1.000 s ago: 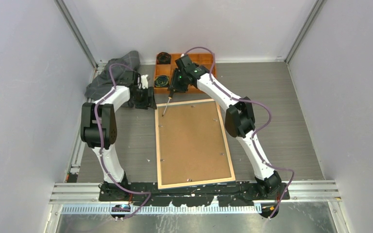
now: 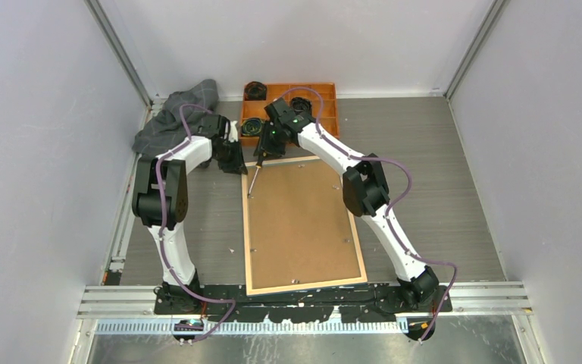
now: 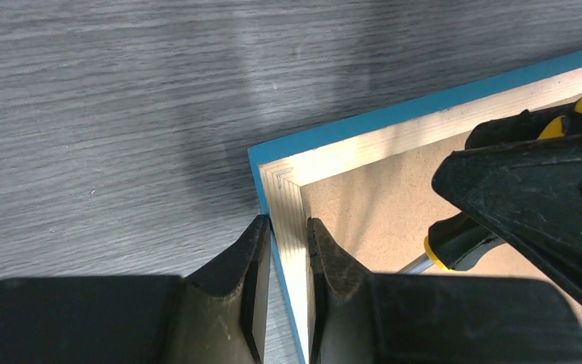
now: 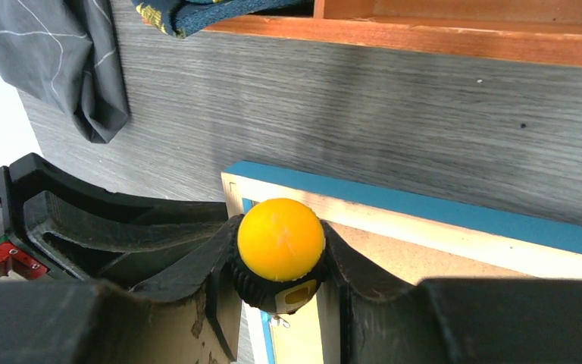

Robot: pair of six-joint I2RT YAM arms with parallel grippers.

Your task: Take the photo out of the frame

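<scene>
The picture frame (image 2: 246, 235) lies back side up, with a brown backing board (image 2: 299, 227) inside its pale wooden rim. Small metal tabs (image 2: 252, 250) sit along the inner edge. At the far left corner, my left gripper is shut on the frame's rim, one finger on either side. My right gripper is shut on the handle of a screwdriver (image 4: 280, 241), yellow and black. In the top view the screwdriver's shaft (image 2: 254, 182) slants down to near the upper tab on the left side. Any photo is hidden beneath the board.
Behind the frame stands an orange compartment box (image 2: 333, 114) with several dark coiled items. A grey cloth (image 2: 170, 125) lies at the back left, close to the left arm. The table (image 2: 417, 189) is bare to the right.
My right gripper has moved left and toward the frame's left edge, bringing the screwdriver tip near the upper tab. The left gripper has shifted slightly onto the corner.
</scene>
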